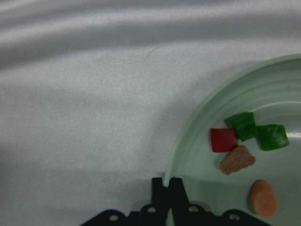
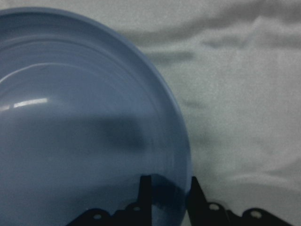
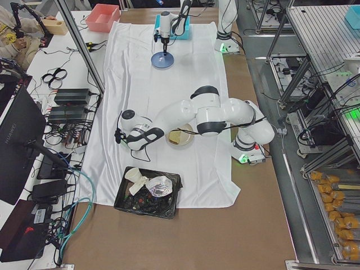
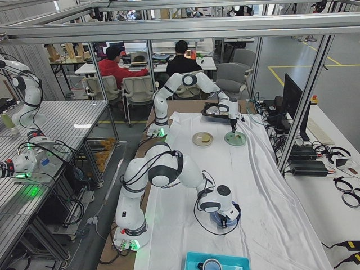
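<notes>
A green plate (image 1: pixel 277 84) holds several small food pieces: red, green, brown and an orange one (image 1: pixel 263 197). My left gripper is at its rim, fingers close together on either side of the rim, shut on it. A blue plate (image 2: pixel 70 75) lies on the white cloth, also seen far back in the camera left view. My right gripper has its fingers apart, one over the plate's inside and the other at the outer rim. A beige plate (image 4: pixel 202 136) with a yellowish piece lies beside the green one.
A black tray (image 3: pixel 140 205) with a cup and foil stands near the beige plate. A turquoise bin (image 4: pixel 216 259) sits at the other end of the cloth, beyond the blue plate. The cloth's middle is clear. A monitor and cables line one side.
</notes>
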